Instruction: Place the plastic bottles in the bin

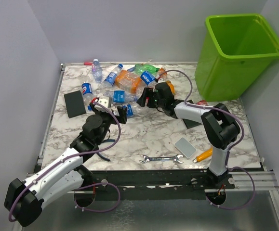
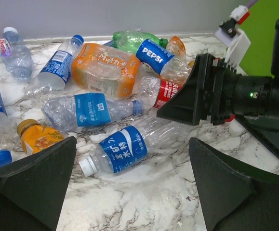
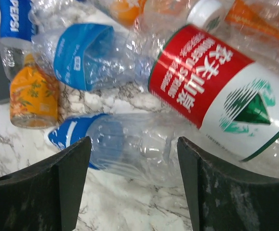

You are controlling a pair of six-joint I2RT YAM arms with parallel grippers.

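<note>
Plastic bottles lie piled on the marble table. My right gripper (image 1: 144, 99) has its fingers apart over the red-label bottle (image 3: 202, 72) and the clear blue-label bottle (image 3: 134, 144), with nothing visibly held. My left gripper (image 1: 111, 112) stands open at the near left of the pile, facing the blue-label bottle (image 2: 125, 147). An orange-labelled bottle (image 2: 100, 72), Pepsi bottles (image 2: 156, 57) and a green bottle (image 1: 145, 68) lie behind. The green bin (image 1: 233, 57) stands at the back right.
A wrench (image 1: 161, 159), a grey card (image 1: 185, 147) and a yellow-handled tool (image 1: 205, 155) lie along the front. Dark pads sit left and right. The front middle of the table has a wrench on it.
</note>
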